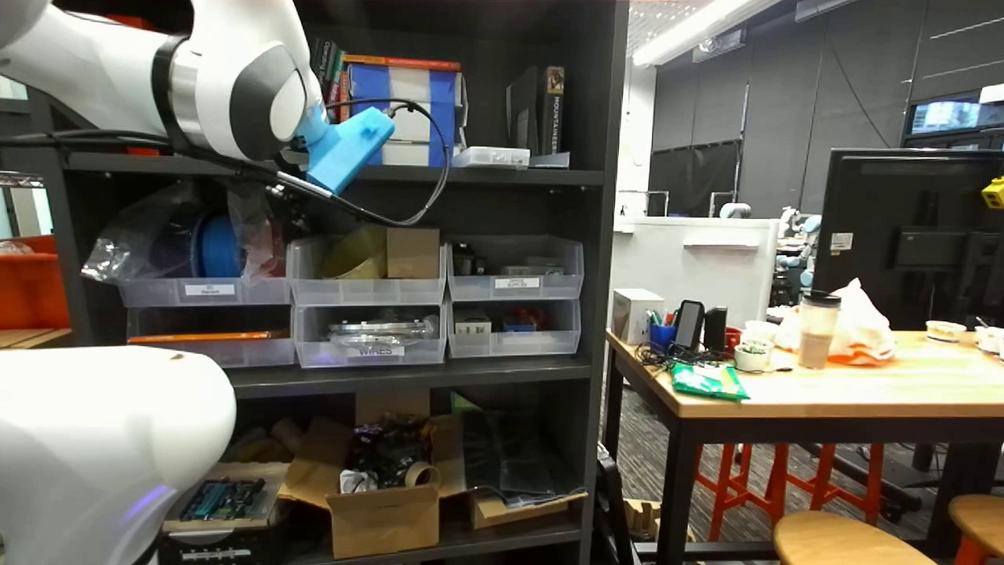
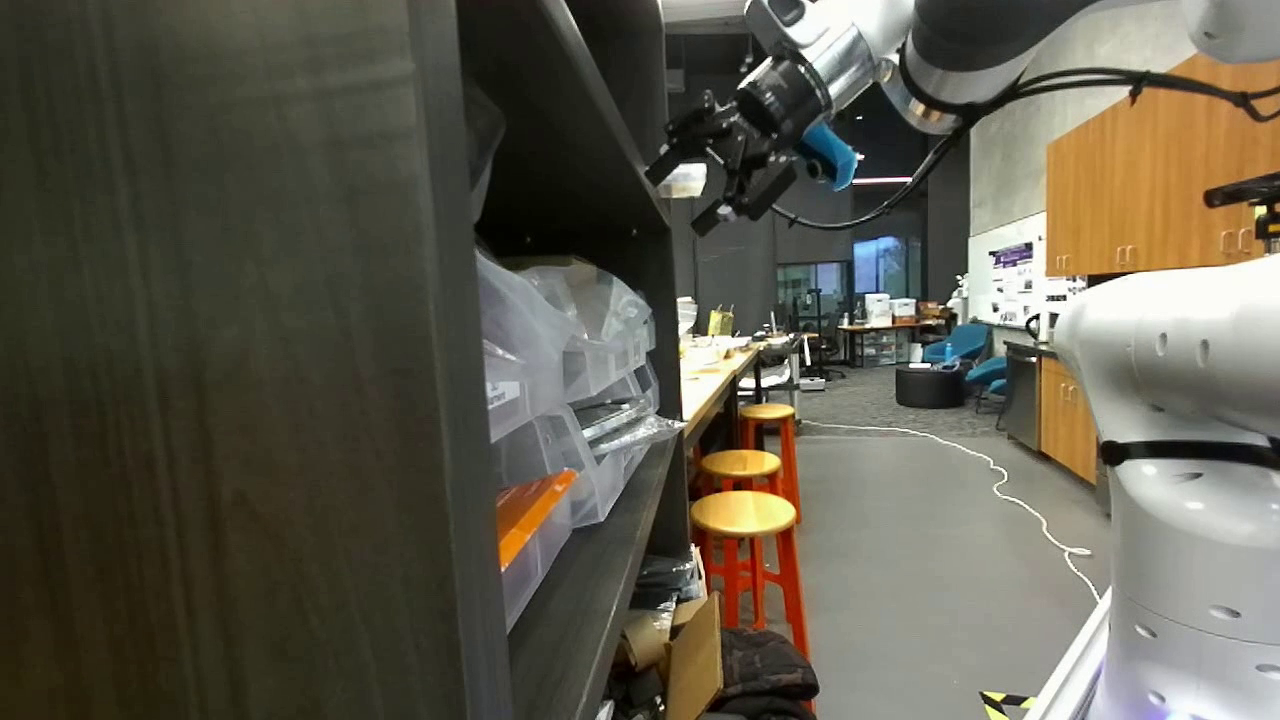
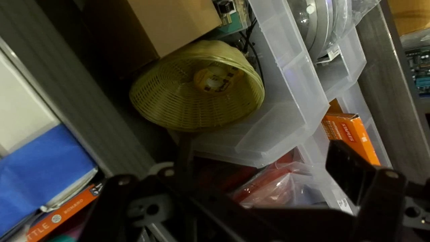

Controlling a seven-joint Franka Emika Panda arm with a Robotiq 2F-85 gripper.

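Note:
In exterior view 2 my gripper hangs in the air in front of the shelf unit, its fingers apart and empty. The wrist view shows its dark fingers spread wide along the bottom. Beyond them a yellow woven basket lies tilted in a clear bin, with a roll of tape inside it. A brown cardboard box sits against the basket. From exterior view 1, the basket and the box show in the middle upper bin; the arm hides the fingers there.
Books and a blue-and-white box stand on the shelf above. Clear bins sit side by side, one with a bagged blue spool. Open cardboard boxes fill the lower shelf. A wooden table is at the right.

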